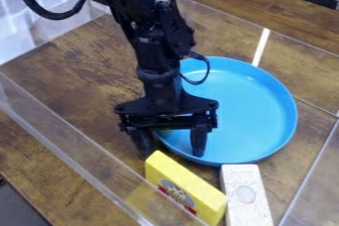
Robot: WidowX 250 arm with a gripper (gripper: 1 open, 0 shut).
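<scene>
The black gripper [172,143] points down over the left part of a blue round plate [252,106], its two fingers spread apart and open. Its tips are low, close to the plate's near-left rim; whether anything lies between them is hard to tell in the shadow. Just in front of it lies a yellow box [183,185] with a red and white label.
A white speckled block [247,195] lies right of the yellow box. Clear panels edge the wooden table [66,91] at the front left and right. The table is bare to the left of the arm.
</scene>
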